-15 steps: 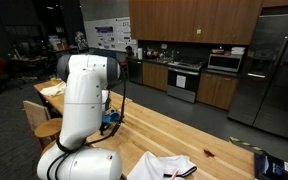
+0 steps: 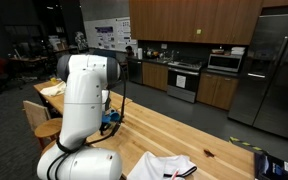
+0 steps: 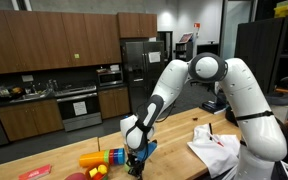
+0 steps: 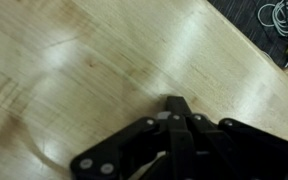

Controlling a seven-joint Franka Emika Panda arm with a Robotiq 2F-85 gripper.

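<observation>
My gripper is shut, its dark fingertips together with nothing showing between them. Beneath it in the wrist view lies bare, pale wooden tabletop point(image 4: 84, 65). From the second exterior view, the gripper point(image 3: 136, 162) points down low over the table, close by a multicoloured object point(image 3: 102, 157) in orange, yellow and blue. How far the fingertips are from the wood I cannot tell. In the first exterior view the arm partly covers that end of the table.
A white cloth point(image 2: 152, 166) lies near the arm's base, with a red-and-white item point(image 2: 183, 171) on it. A black tray point(image 2: 274, 165) sits at the right. Red objects point(image 3: 79, 176) lie beside the multicoloured one. Past the table edge is a pale cable point(image 4: 282, 16). Mid-table is largely clear.
</observation>
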